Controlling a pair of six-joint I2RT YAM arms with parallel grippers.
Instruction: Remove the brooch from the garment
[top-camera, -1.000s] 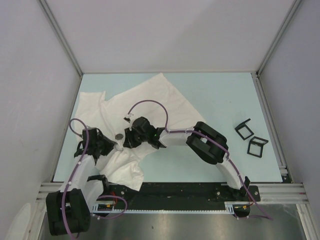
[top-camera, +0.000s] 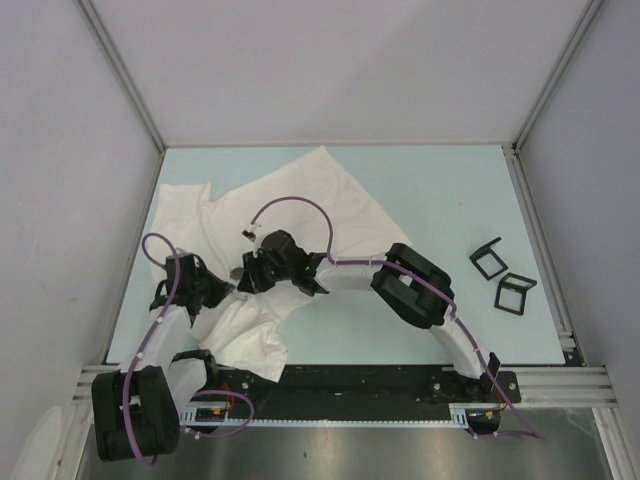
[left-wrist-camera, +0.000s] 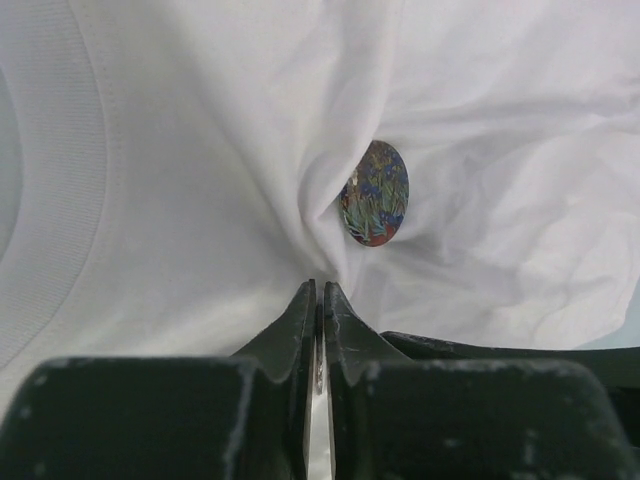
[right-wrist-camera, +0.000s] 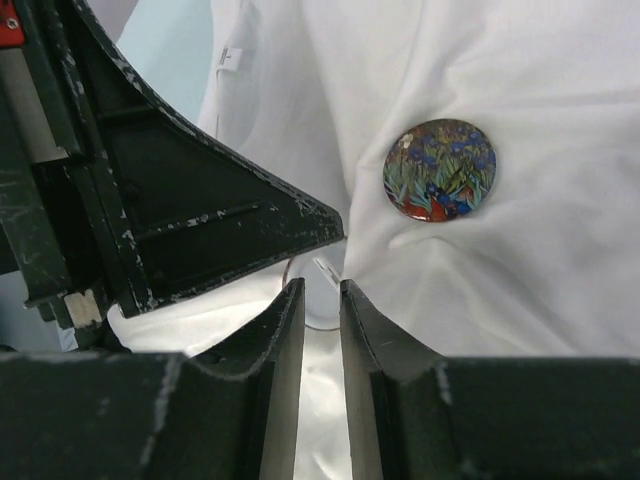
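The oval brooch, printed with blue irises and red, lies on the white garment (top-camera: 320, 190) beside a fold of cloth; it also shows in the right wrist view (right-wrist-camera: 439, 170). My left gripper is below the brooch, its fingertips close together at the fold; whether anything is between them is unclear. My right gripper sits below and left of the brooch, fingertips nearly together near a thin pale pin-like piece, with cloth around them. In the top view both grippers crowd round the brooch from either side.
Two black square frames (top-camera: 489, 260) (top-camera: 512, 298) lie on the right of the pale blue table (top-camera: 470, 190), whose right part is otherwise clear. The garment covers much of the left and middle.
In the top view my right gripper has shifted slightly left over the brooch area, partly covering it. The left arm has moved very slightly; the garment looks the same.
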